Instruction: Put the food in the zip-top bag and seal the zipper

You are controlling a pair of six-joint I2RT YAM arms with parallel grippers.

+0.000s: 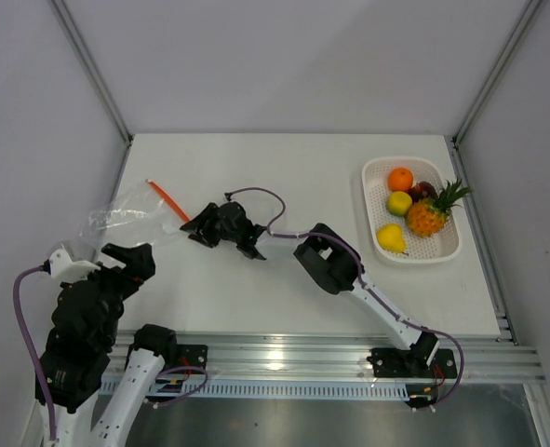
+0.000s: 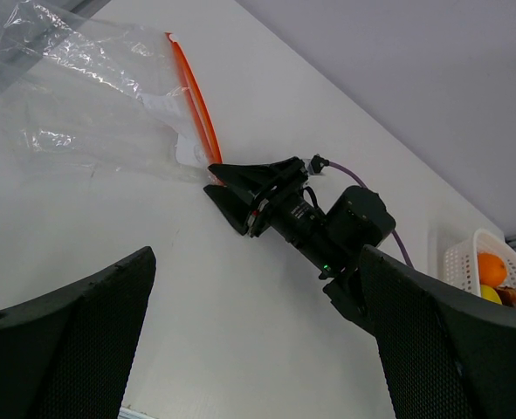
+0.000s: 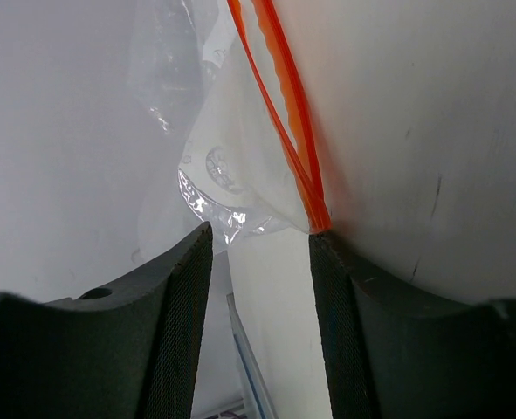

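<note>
A clear bag (image 1: pixel 130 219) with an orange zipper strip (image 1: pixel 167 200) lies flat at the table's left side. My right gripper (image 1: pixel 194 230) stands at the strip's near end. Its fingers are apart in the right wrist view, where the orange zipper end (image 3: pixel 317 214) is close to one fingertip (image 3: pixel 323 249); whether they touch I cannot tell. Over the front left, my left gripper (image 1: pixel 130 259) is open and empty, short of the bag. Food in the basket includes an orange (image 1: pixel 400 179), a pineapple (image 1: pixel 427 220), a yellow-green fruit (image 1: pixel 398 203) and a yellow fruit (image 1: pixel 391 238).
The white basket (image 1: pixel 375 186) stands at the right of the table. Dark fruit (image 1: pixel 427 189) lies in it beside the pineapple. My right arm (image 1: pixel 330 261) crosses the middle of the table. Behind it the tabletop (image 1: pixel 284 163) is bare.
</note>
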